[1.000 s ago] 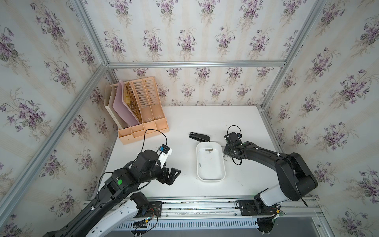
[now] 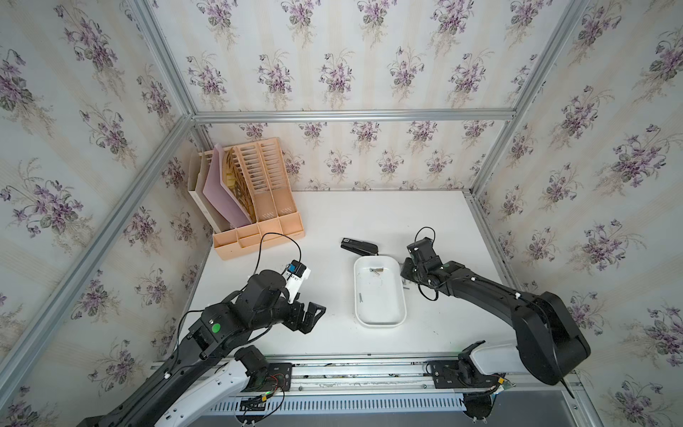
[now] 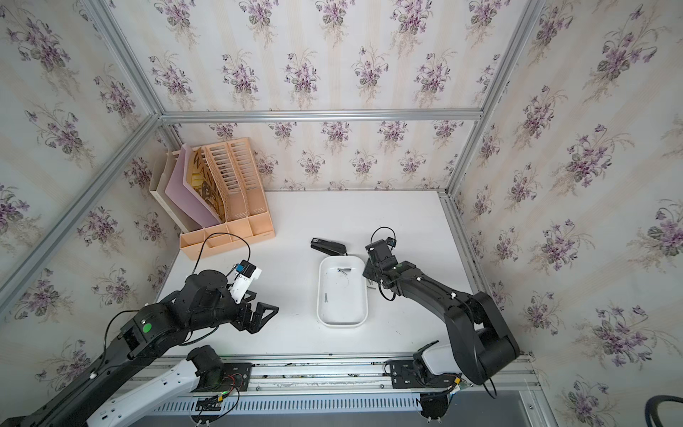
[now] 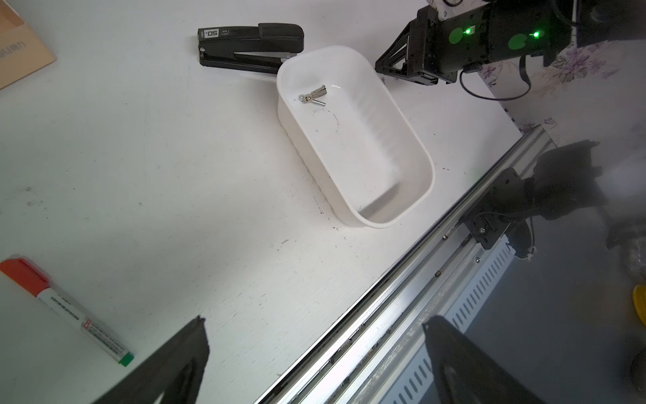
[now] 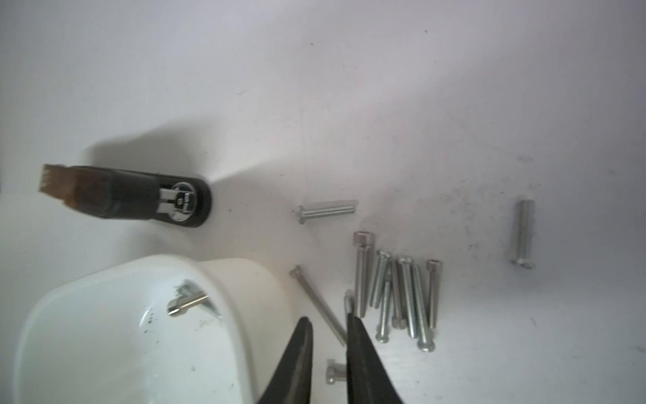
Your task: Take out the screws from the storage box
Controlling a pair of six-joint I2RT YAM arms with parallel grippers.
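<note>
The white storage box (image 2: 380, 323) rests mid-table, with a small cluster of screws (image 4: 314, 96) at its far end and another single screw (image 2: 360, 297) by its left wall. Just outside its right side lies a loose group of several silver screws (image 5: 398, 296) on the table. Over these, close to the box's rim, is my right gripper, its fingers slightly apart. No screw is visibly clamped between them; a short screw (image 5: 336, 372) appears low behind them. My left gripper stands wide open and empty, left of the box.
A black stapler (image 4: 250, 45) sits behind the box. A red-and-white marker (image 4: 77, 316) lies on the left. The peach-coloured organizer (image 2: 259, 231) holding folders occupies the back left. Far right, a lone screw (image 5: 524, 232) has clear table around it.
The right arm's elbow has swung outward and towards the front, and its gripper has shifted slightly beside the box's right edge. The left arm and box stay put.
</note>
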